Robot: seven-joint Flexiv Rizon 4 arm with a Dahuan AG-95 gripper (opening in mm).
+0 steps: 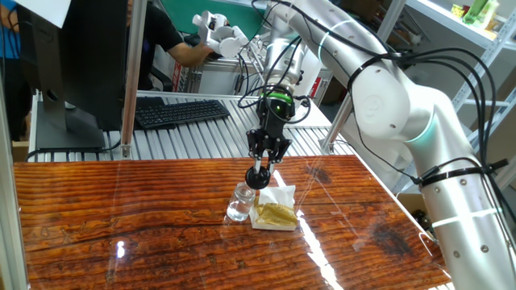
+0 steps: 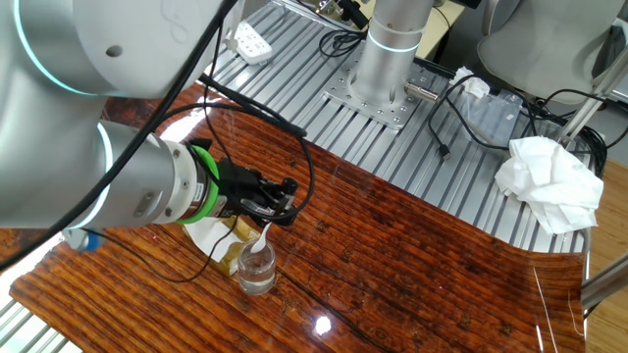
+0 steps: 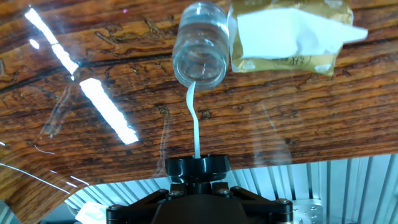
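Note:
A clear glass jar (image 1: 240, 201) with clear liquid inside stands on the glossy wooden table. Over it, to the upper right in exterior view 1, my gripper (image 1: 264, 167) points downward, shut on a black round piece (image 3: 198, 167). From that piece a thin white spoon-like stick (image 3: 195, 127) reaches to the jar (image 3: 203, 45); its tip overlaps the mouth in the wrist view. Whether the tip is inside the jar or just above it, I cannot tell. Exterior view 2 also has the white stick (image 2: 261, 238) at the jar's top (image 2: 257, 268).
Right beside the jar sits a gold and white tissue pack (image 1: 276, 211) with a tissue sticking out. The wooden table (image 1: 105, 217) is bare to the left. A keyboard (image 1: 181, 113) and a monitor (image 1: 81, 72) stand behind it on the metal surface.

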